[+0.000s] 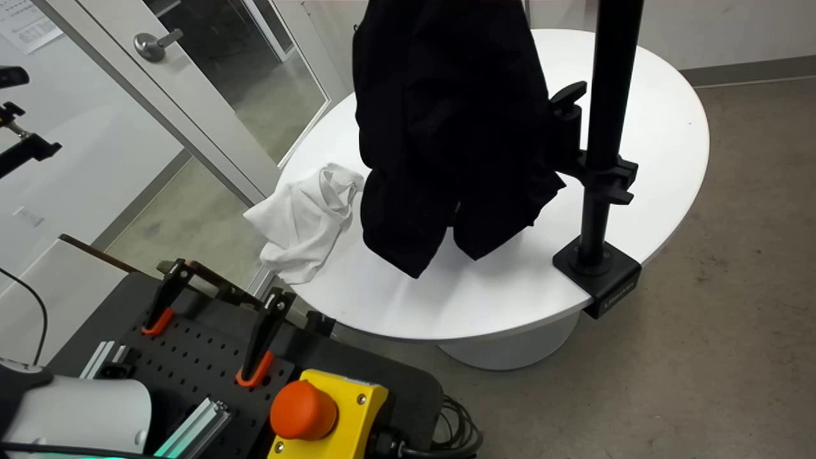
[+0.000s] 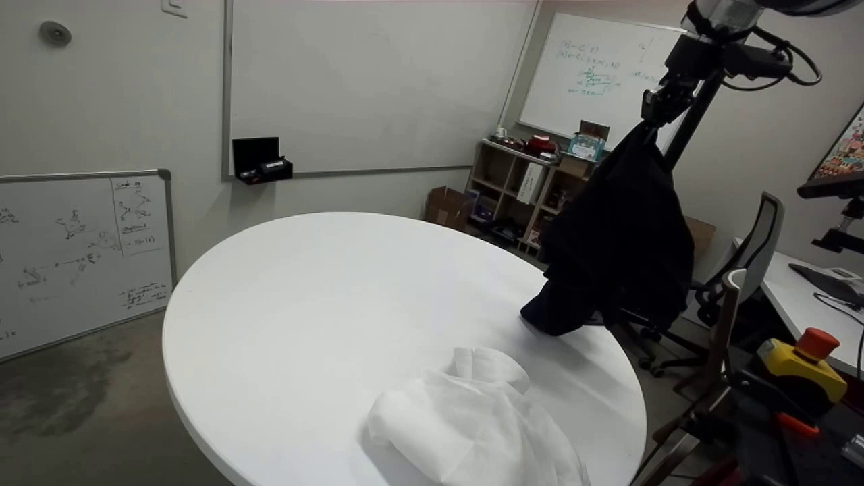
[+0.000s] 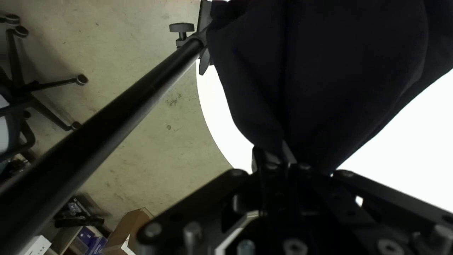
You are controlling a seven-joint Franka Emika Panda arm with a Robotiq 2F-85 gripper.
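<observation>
A black cloth [image 1: 451, 115], perhaps a garment, hangs in loose folds over the round white table [image 2: 324, 324]. In exterior view 2 my gripper [image 2: 649, 121] pinches its top, and the lower end hangs down by the table's right edge. The wrist view has my gripper shut, with the black cloth [image 3: 339, 76] spreading out from its fingertips. A crumpled white cloth [image 2: 478, 421] lies on the table, left of the black one in exterior view 1. My gripper is out of sight in exterior view 1.
A black pole [image 1: 608, 115] is clamped to the table edge, close beside the hanging cloth. The yellow box with a red button [image 1: 325, 413] sits on the dark bench in front. Much of the tabletop is bare.
</observation>
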